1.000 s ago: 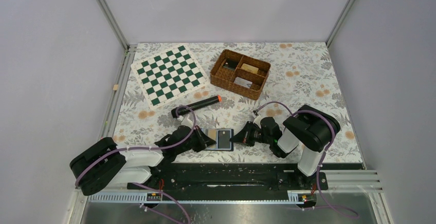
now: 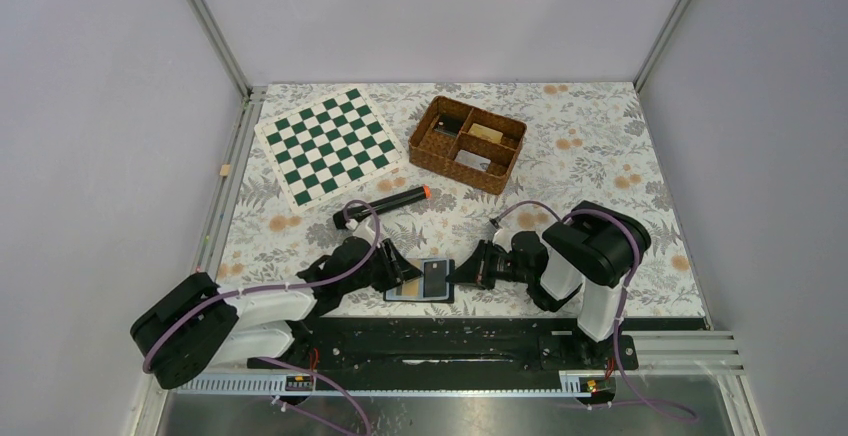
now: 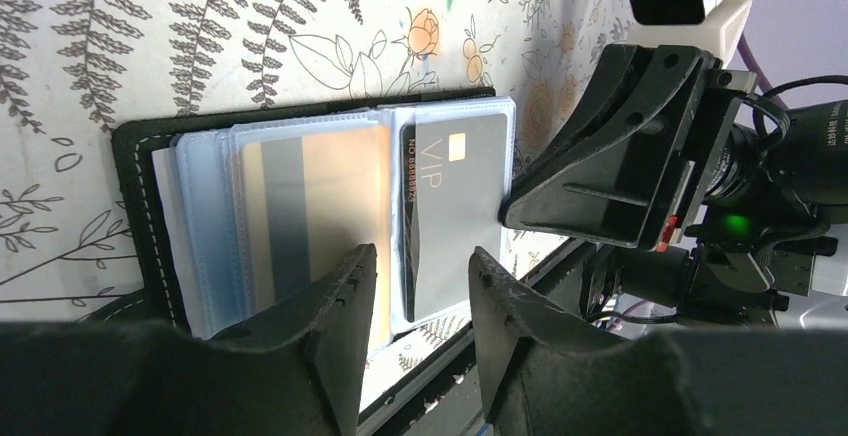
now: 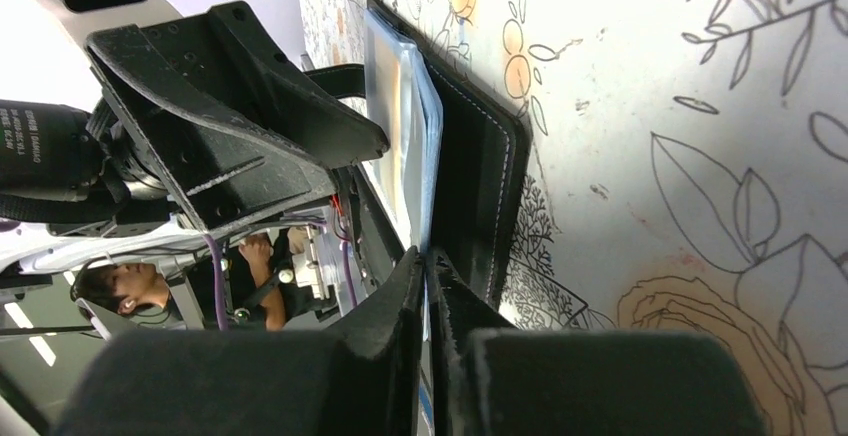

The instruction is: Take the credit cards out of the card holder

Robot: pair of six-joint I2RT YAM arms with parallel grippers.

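The black card holder [image 3: 151,218] lies open near the front table edge, its clear blue-edged sleeves raised off the cover at the right side. A grey VIP card [image 3: 462,201] sits in the right sleeve, and a tan card with a grey stripe [image 3: 335,188] in the one beside it. Over these sleeves my left gripper stands open with nothing between its fingers. My right gripper is at the holder's right side, its fingertips close together at a sleeve's blue edge [image 4: 431,146]. Whether they grip that edge cannot be told.
Behind the holder lies a black tube with an orange end [image 2: 397,202]. Farther back are a green-and-white checkered board [image 2: 331,146] and a wicker basket [image 2: 448,169] with several compartments holding flat items. The right side of the table is clear.
My left gripper's fingers were together a second ago and are now apart. The card holder has slid slightly toward the front edge. My right gripper has hardly moved.
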